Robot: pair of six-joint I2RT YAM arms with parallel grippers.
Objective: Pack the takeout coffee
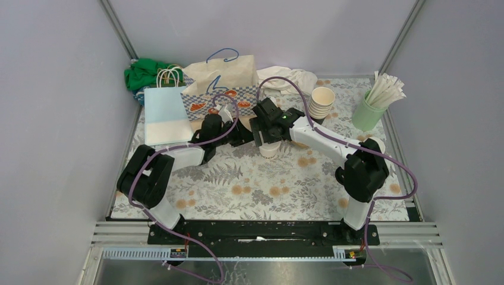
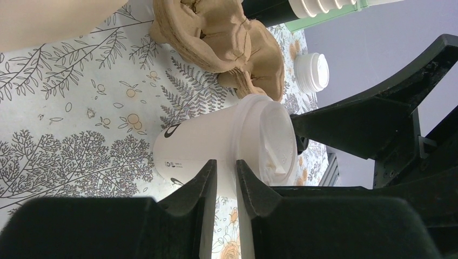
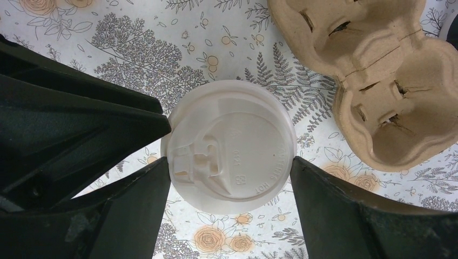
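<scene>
A white lidded paper cup point(image 2: 197, 148) stands on the floral cloth under both grippers. In the right wrist view its lid point(image 3: 237, 156) lies between the fingers of my open right gripper, the fingertips at its rim. My left gripper is nearly shut beside the cup, seen in the left wrist view. A brown cardboard cup carrier point(image 3: 394, 108) lies beside the cup. Paper bags point(image 1: 220, 74) stand at the back, behind the grippers.
Stacked cups point(image 1: 321, 101) and a green holder with wrapped straws point(image 1: 367, 116) stand at the right rear. A light blue bag point(image 1: 163, 116) lies at the left. The front of the table is clear.
</scene>
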